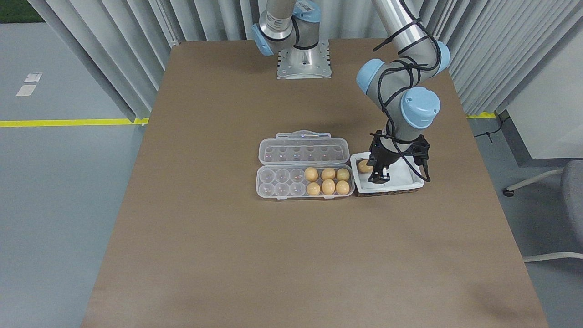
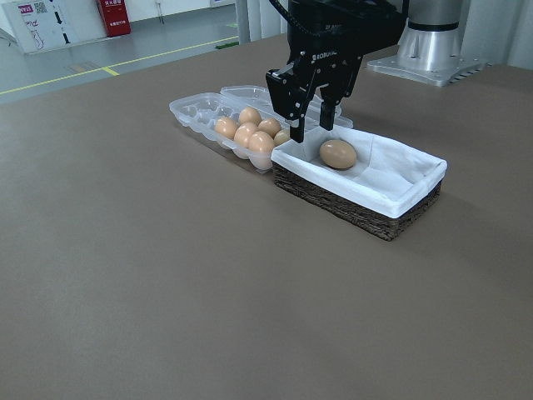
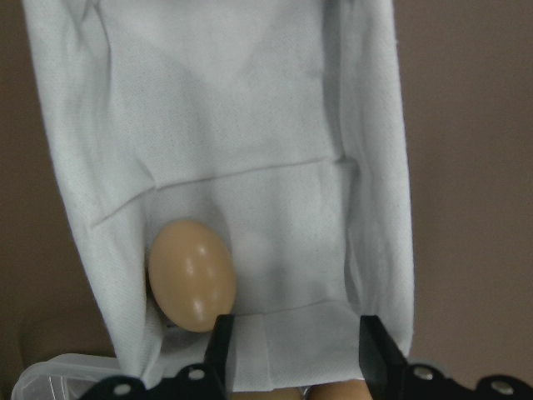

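A brown egg (image 2: 337, 153) (image 3: 191, 275) lies in a cloth-lined wicker basket (image 2: 333, 202), in the lower left of the cloth in the wrist view. Beside the basket, a clear plastic egg carton (image 1: 281, 182) stands with its lid open, several eggs filling its right part and the left cells empty. My gripper hangs low over the basket, close to the egg, fingers open with nothing between them.
My arm's base (image 1: 303, 68) stands at the back of the table (image 1: 246, 246). The front and left of the table are clear. A chair is off the right side on the floor.
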